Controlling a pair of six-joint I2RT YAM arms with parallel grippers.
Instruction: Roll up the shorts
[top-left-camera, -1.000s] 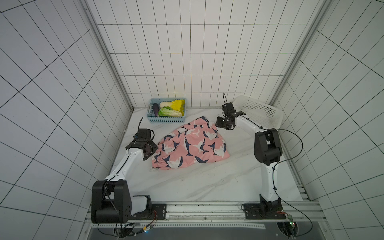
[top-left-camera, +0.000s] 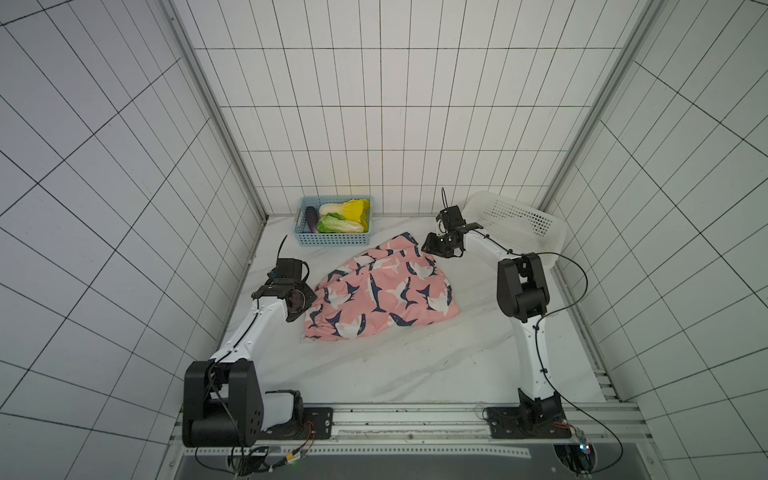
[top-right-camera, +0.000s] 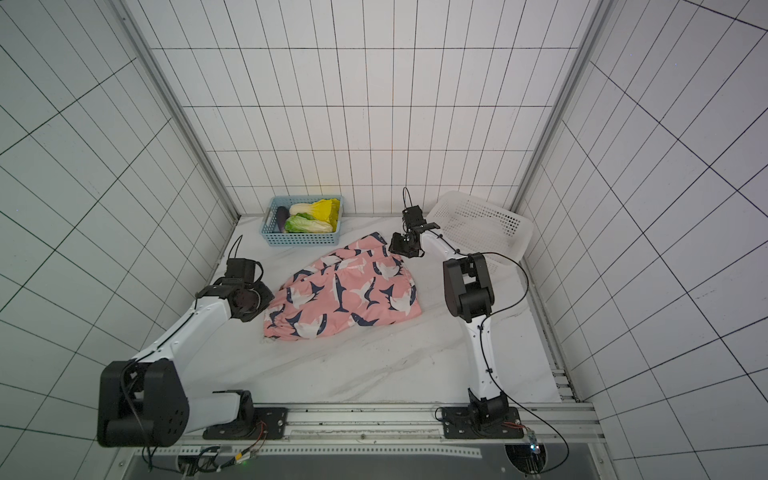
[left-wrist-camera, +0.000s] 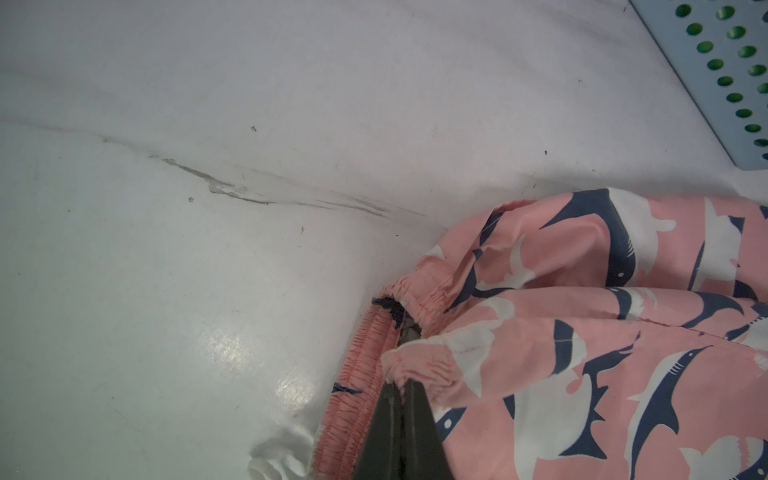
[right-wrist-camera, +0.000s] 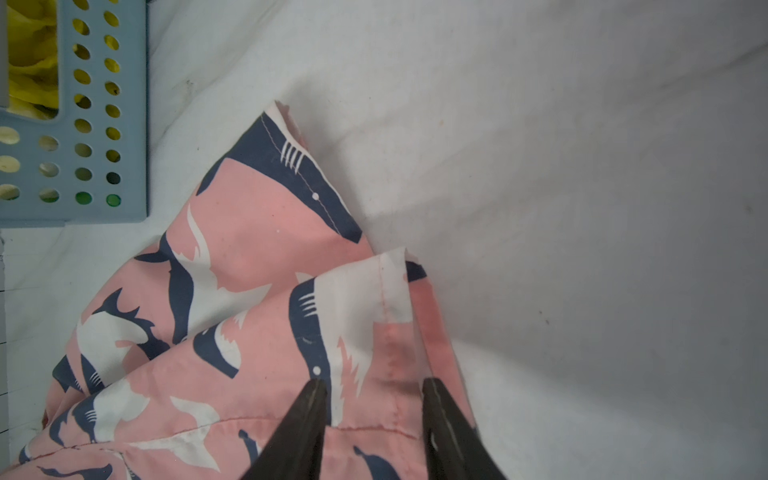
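Pink shorts (top-left-camera: 384, 296) with navy and white sharks lie spread and creased across the table middle. At their left end, my left gripper is shut at the gathered waistband (left-wrist-camera: 352, 384), with a bunched edge of the cloth at its fingertips. My right gripper stands open over the upper right corner of the shorts, where a folded hem (right-wrist-camera: 392, 288) lies between and ahead of its fingers. A further corner (right-wrist-camera: 240, 184) of the cloth points toward the back.
A blue basket (top-left-camera: 332, 240) of vegetables stands at the back left, close behind the shorts. An empty white basket (top-left-camera: 520, 224) is at the back right, beside my right arm. The front strip of table (top-left-camera: 408, 368) is clear.
My right gripper and arm have moved left, to over the corner of the shorts. The left arm and the shorts look nearly unchanged.
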